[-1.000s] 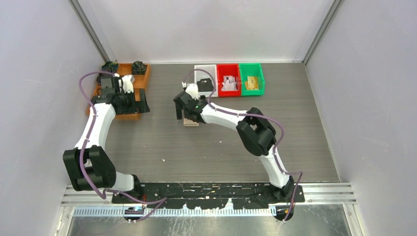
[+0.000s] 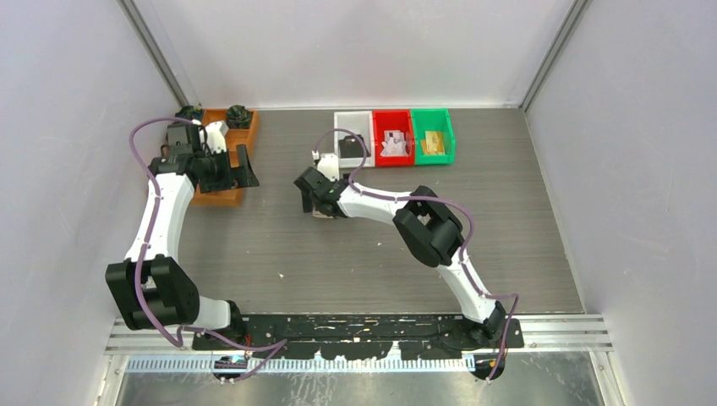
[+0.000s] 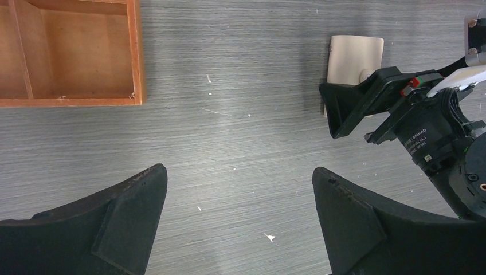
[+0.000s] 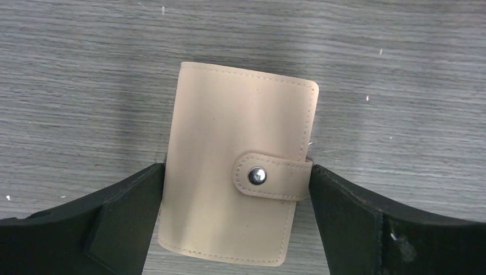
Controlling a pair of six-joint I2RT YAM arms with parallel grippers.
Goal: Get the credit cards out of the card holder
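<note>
The beige card holder (image 4: 240, 126) lies flat on the table, its snap strap fastened over the front. My right gripper is open, one finger at each side of the holder's lower half, close to its edges. From the left wrist view, the card holder (image 3: 355, 54) shows partly behind the right gripper's fingers (image 3: 344, 109). My left gripper stands open over bare table, nothing between its fingers; in the top view it hangs by the wooden box. No credit cards show; the holder is closed.
A compartmented wooden box (image 2: 221, 200) stands at the left, under my left arm. White (image 2: 340, 117), red (image 2: 391, 113) and green (image 2: 450, 135) bins line the back, holding small items. The table's front and right are clear.
My right gripper has shifted slightly left and down over the card holder, covering more of it. The left arm has moved a little left.
</note>
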